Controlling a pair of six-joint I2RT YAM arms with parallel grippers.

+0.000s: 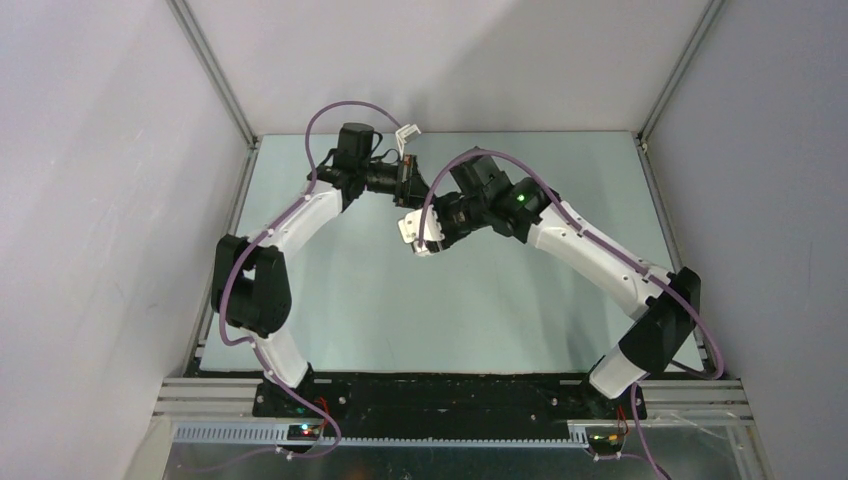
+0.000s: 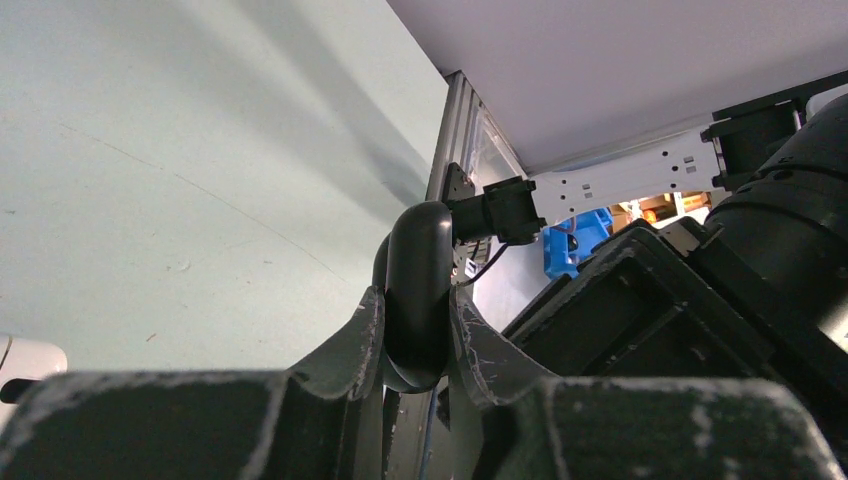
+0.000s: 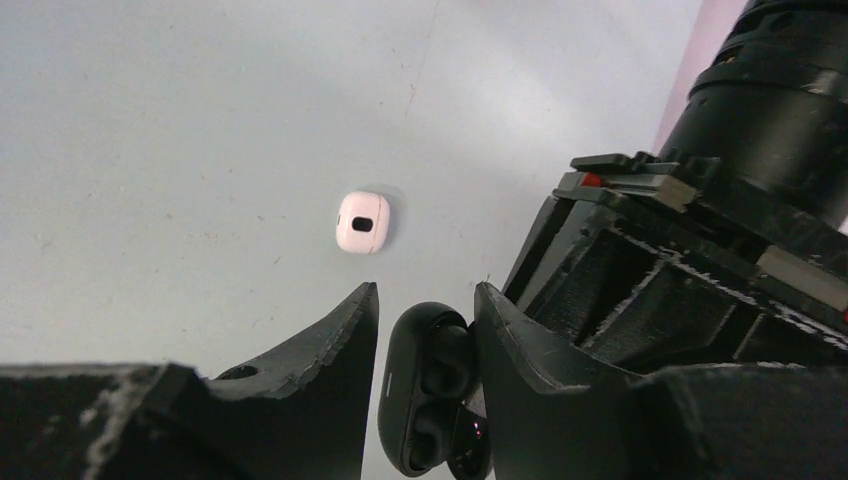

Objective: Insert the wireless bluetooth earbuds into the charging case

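My left gripper is shut on the black, rounded charging case, held above the table. In the right wrist view the case shows its open top with two hollows. My right gripper stands open around that end of the case, its fingertips apart. A small white object with a dark slot lies on the table, also partly visible at the lower left of the left wrist view. In the top view both grippers meet near the middle, and the case is mostly hidden. I cannot tell where the earbuds are.
The pale table is otherwise clear around the arms. Walls border it at back and sides. A blue container shows beyond the table edge in the left wrist view.
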